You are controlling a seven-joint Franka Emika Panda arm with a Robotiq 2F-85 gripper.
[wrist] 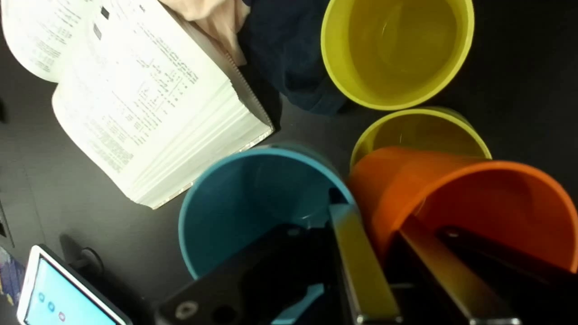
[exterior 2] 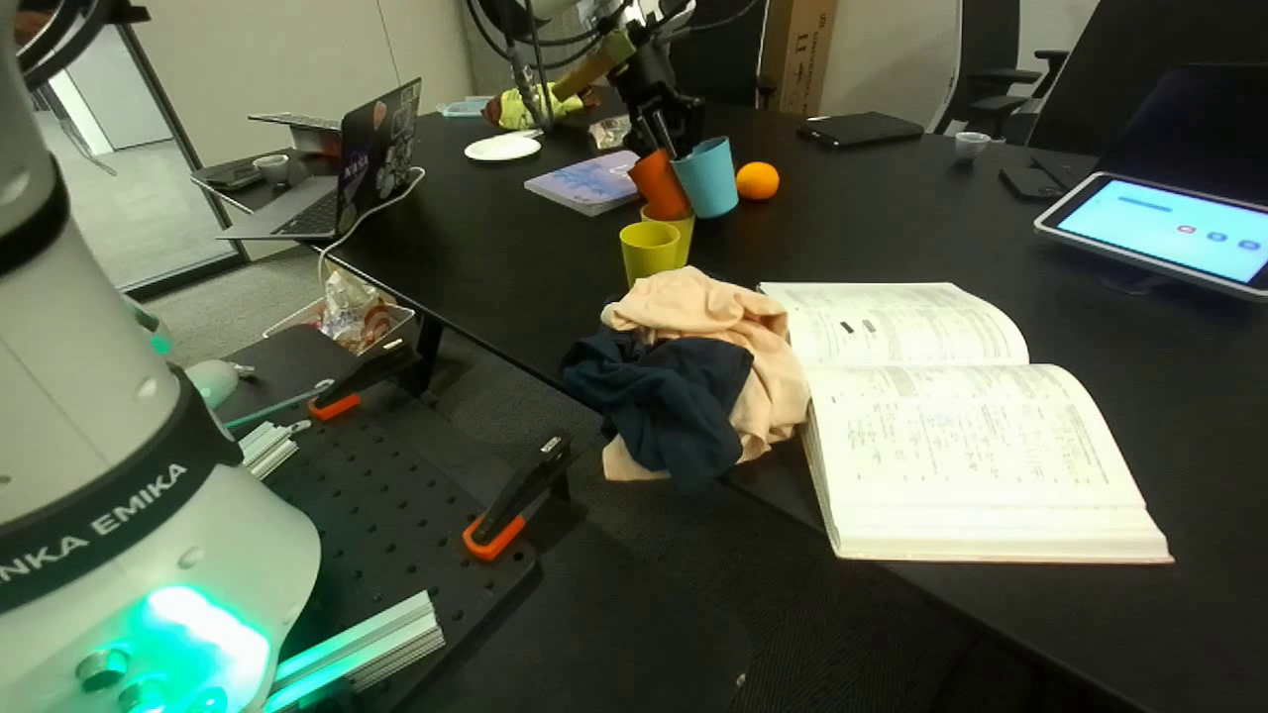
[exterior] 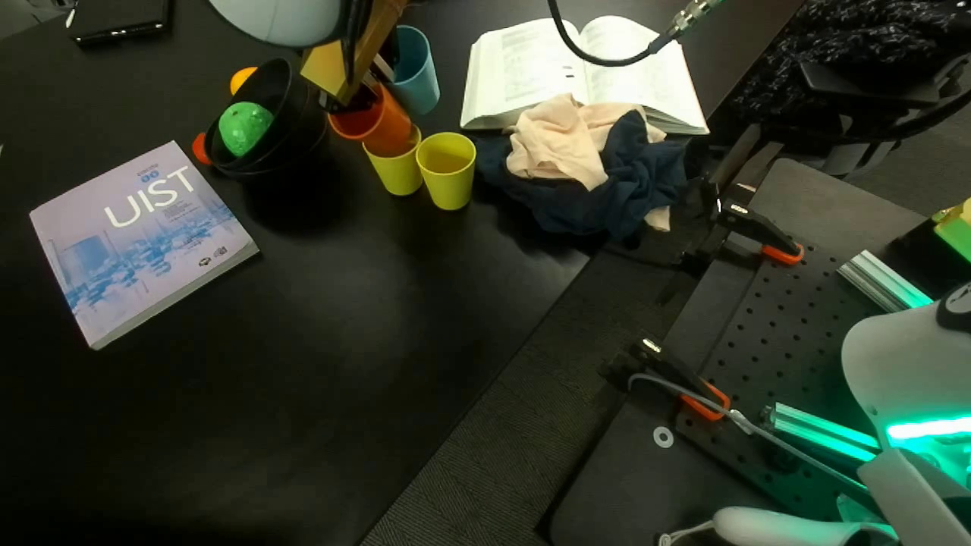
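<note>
A blue cup (wrist: 238, 206) and an orange cup (wrist: 390, 184) hang side by side from my gripper, both tilted in the second exterior view. My gripper reaches down between their rims, one finger (wrist: 352, 238) inside the blue cup and the other inside the orange one. It is shut on their adjoining walls. The orange cup's lower part overlaps a yellow cup (wrist: 420, 132); whether it sits inside is hidden. Another yellow cup (wrist: 398, 51) stands upright, close to that one and empty.
Crumpled dark and peach cloth (exterior: 582, 164) lies beside the yellow cups, against an open book (exterior: 510, 73). Dark bowls (exterior: 282, 118) with a green ball (exterior: 243, 127) stand on the other side. A UIST book (exterior: 146, 236) lies farther left. The table's front is clear.
</note>
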